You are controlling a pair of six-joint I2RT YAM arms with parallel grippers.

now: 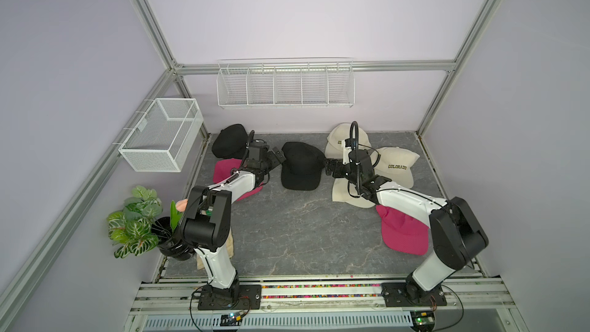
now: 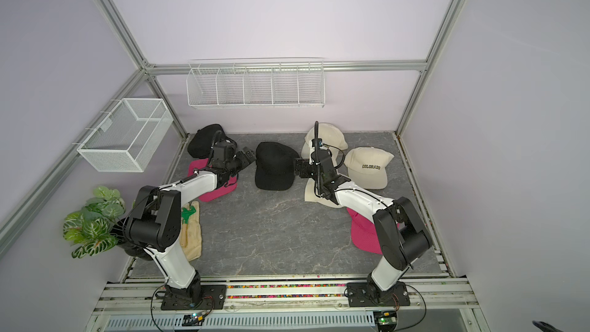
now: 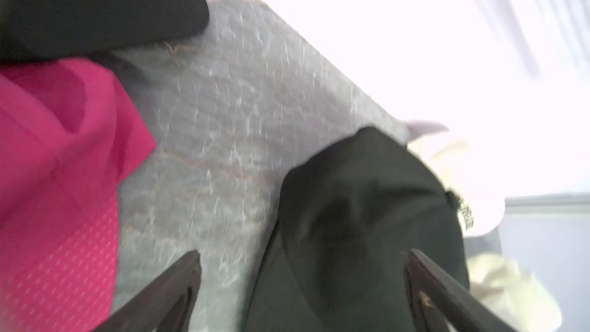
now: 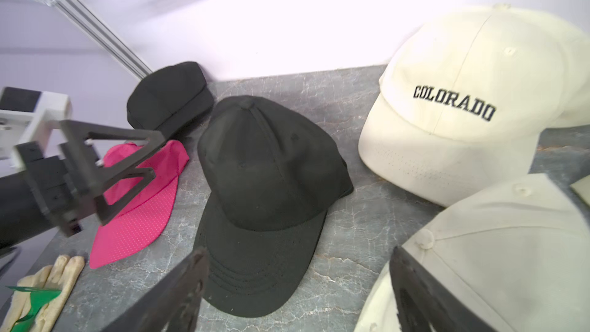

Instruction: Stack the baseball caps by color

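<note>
My left gripper [image 1: 277,155] hangs open over the left side of the black cap [image 1: 300,170] in the middle, above the pink cap [image 2: 212,192] left of it. Another black cap [image 1: 228,139] lies at the back left. My right gripper [image 2: 298,168] is open at the middle cap's right, above a cream cap [image 4: 504,258]. Two COLORADO cream caps, one at the back [image 4: 448,86] and one farther right [image 1: 396,169], lie behind it. A darker pink cap [image 1: 402,233] lies at the front right.
A plant [image 1: 138,227] and tan gloves [image 2: 190,239] are at the front left. White wire baskets [image 1: 285,86] [image 1: 161,135] hang on the back and left walls. The front middle of the table [image 1: 295,233] is clear.
</note>
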